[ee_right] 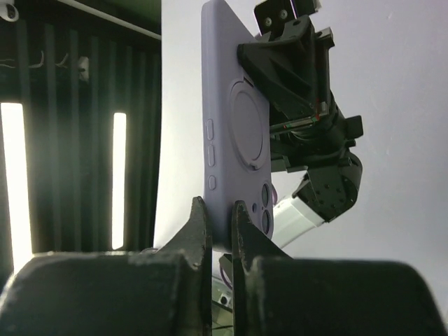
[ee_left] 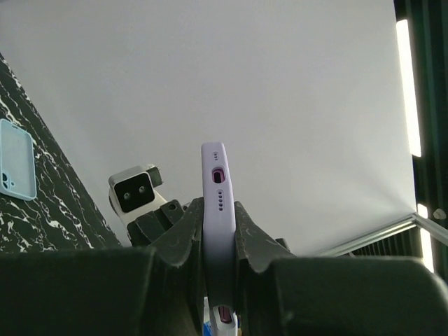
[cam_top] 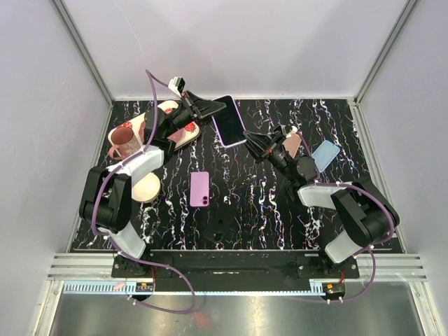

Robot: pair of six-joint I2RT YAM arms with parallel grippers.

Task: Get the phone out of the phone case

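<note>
The phone (cam_top: pixel 229 122) in its pale lilac case (ee_right: pixel 224 126) is held in the air between my arms, screen up in the top view. My left gripper (cam_top: pixel 217 112) is shut on its upper-left side; the left wrist view shows the case's edge (ee_left: pixel 218 231) between the fingers. My right gripper (cam_top: pixel 248 139) is at the lower-right end; in the right wrist view its fingertips meet the case near the camera end. Whether they are closed on it is unclear.
A pink phone (cam_top: pixel 199 189) lies mid-table, a blue case (cam_top: pixel 326 154) at the right. A mug (cam_top: pixel 124 143), tray and saucer (cam_top: pixel 145 187) stand at the left.
</note>
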